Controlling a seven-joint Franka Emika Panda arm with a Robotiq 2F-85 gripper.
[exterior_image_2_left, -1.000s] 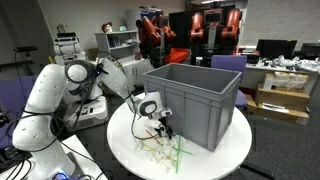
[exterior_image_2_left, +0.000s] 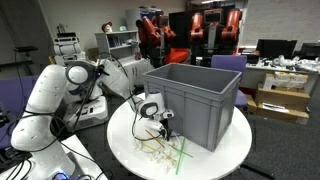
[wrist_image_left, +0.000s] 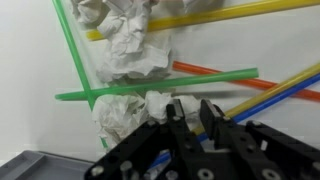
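Note:
Over the white round table, my gripper (exterior_image_2_left: 167, 135) points down among the scattered straws and paper, close to the grey bin. In the wrist view its dark fingers (wrist_image_left: 207, 108) stand a little apart, with crumpled white paper (wrist_image_left: 157, 103) at and between the tips. Whether they press on it cannot be made out. A green straw (wrist_image_left: 165, 83) runs just beyond the tips. Beside the right finger lie a yellow straw (wrist_image_left: 262, 101) and a blue straw (wrist_image_left: 285, 92), partly hidden by the gripper. More crumpled paper (wrist_image_left: 125, 50) lies farther up.
The tall grey bin (exterior_image_2_left: 199, 112) stands on the table right behind the litter, its rim well above my gripper. The table's right side (exterior_image_2_left: 228, 150) is bare. Another yellow straw (wrist_image_left: 245, 17) and a red straw (wrist_image_left: 240, 80) lie nearby.
My arm and gripper have shifted only very slightly near the same spot beside the bin. The bin looks unmoved, but in the litter a green straw has shifted and now lies at a different angle.

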